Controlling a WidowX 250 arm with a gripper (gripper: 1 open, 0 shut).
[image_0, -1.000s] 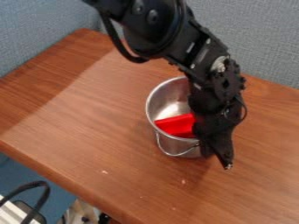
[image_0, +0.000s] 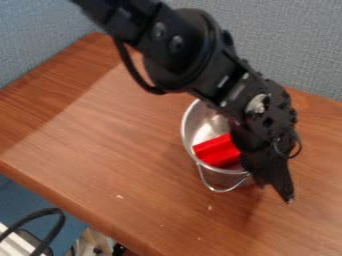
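My black gripper (image_0: 281, 180) points down at the right side of a metal bucket (image_0: 197, 125), covering much of it. The bucket has a wire handle hanging at the front, and a red object (image_0: 214, 149) lies inside it. The gripper looks shut, with nothing visible between its fingers; its tips are beside the bucket's right side.
The wooden table (image_0: 100, 150) is clear to the left and in front. A grey textured panel stands behind it. Black cables and light-coloured equipment sit beyond the table's lower-left edge.
My arm and gripper have moved to the right, and the bucket with the red object has shifted slightly right too.
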